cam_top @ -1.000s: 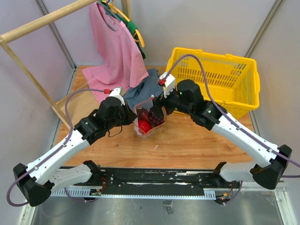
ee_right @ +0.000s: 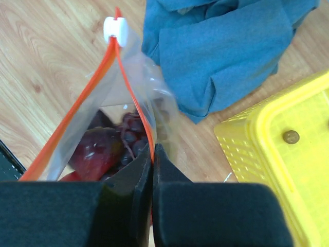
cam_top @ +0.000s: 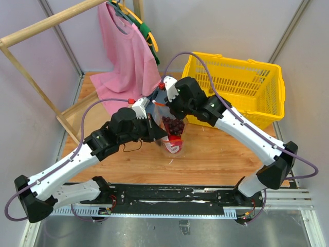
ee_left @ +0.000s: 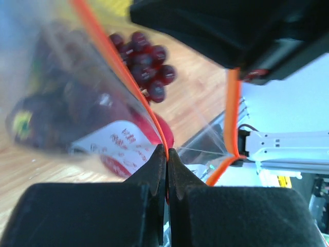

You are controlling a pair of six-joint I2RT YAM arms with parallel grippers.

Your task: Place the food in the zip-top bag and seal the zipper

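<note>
The clear zip top bag [cam_top: 177, 150] has an orange rim and a white label and holds dark grapes [cam_top: 173, 125] and red fruit [ee_right: 97, 153]. My left gripper is shut on one side of the orange rim, which runs between its fingertips. Another stretch of rim is pinched by my right gripper, also shut. Between the two rim edges the mouth gapes. A white zipper slider [ee_right: 115, 31] sits at one end of the rim, apart from both grippers. In the top view the arms partly cover the bag.
Beyond the bag lies a blue cloth [ee_right: 226, 56]. A yellow basket [cam_top: 281, 98] stands at the back right, with a small brown round thing [ee_right: 291, 137] in it. A pink shirt [cam_top: 126, 56] hangs at the back left. Bare wooden table [cam_top: 221, 159] shows in front.
My left gripper has moved right and toward the front; my right gripper has moved left and back. The bag has shifted right and turned between them, and its white label now shows from above.
</note>
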